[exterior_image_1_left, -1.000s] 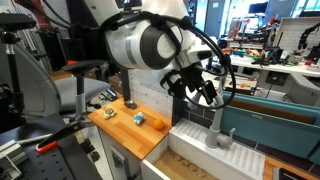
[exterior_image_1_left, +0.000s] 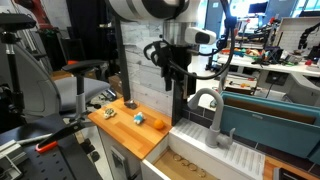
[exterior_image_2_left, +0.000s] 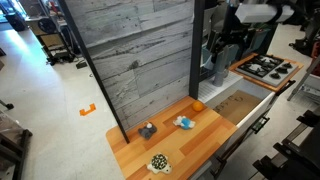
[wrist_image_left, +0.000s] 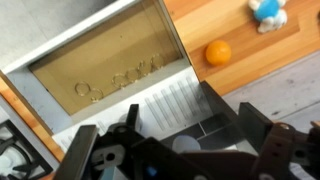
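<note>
In the wrist view my gripper is open, its two dark fingers wide apart with nothing held between them. Below the fingers are a ribbed white drainboard (wrist_image_left: 172, 105) and dark grey surfaces. An orange ball or fruit (wrist_image_left: 218, 52) rests on the wooden counter, ahead and to the right of the fingers. Close to it stands a small blue-and-white figure (wrist_image_left: 269, 12). Exterior view 1 shows the same orange item (exterior_image_1_left: 159, 124) and figure (exterior_image_1_left: 138, 117), with the arm high above the counter's back edge; the fingertips are hard to make out there.
A white sink (exterior_image_1_left: 195, 158) with a brown bottom lies right of the wooden counter. Its grey curved faucet (exterior_image_1_left: 212, 100) rises behind. On the counter are a dark grey item (exterior_image_2_left: 148, 131) and a spotted item (exterior_image_2_left: 159, 161). A plank wall (exterior_image_2_left: 150, 60) borders the back.
The arm's head has turned and risen, now standing more upright in exterior view 1. The orange item, the figure and the other counter items have stayed put.
</note>
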